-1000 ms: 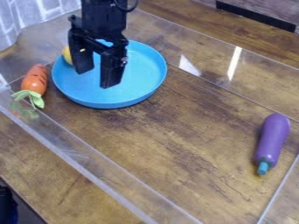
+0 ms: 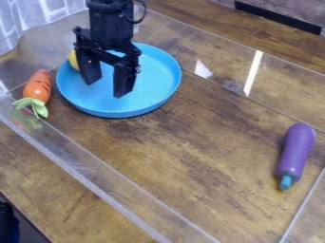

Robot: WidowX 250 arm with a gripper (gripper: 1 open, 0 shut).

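My black gripper (image 2: 108, 65) hangs over the blue plate (image 2: 156, 87), its fingers spread open with nothing visible between them. Behind the arm, at the plate's upper left, a yellow object (image 2: 74, 59) is partly hidden. An orange carrot with pale green leaves (image 2: 38, 87) lies left of the plate. A purple eggplant-like toy (image 2: 296, 147) with a teal tip lies at the right.
The wooden table (image 2: 178, 171) is bare in front of the plate and toward the back right. Clear panel edges run along the left and lower right.
The gripper has shifted slightly and turned a little over the plate. The plate, carrot and purple toy look unmoved.
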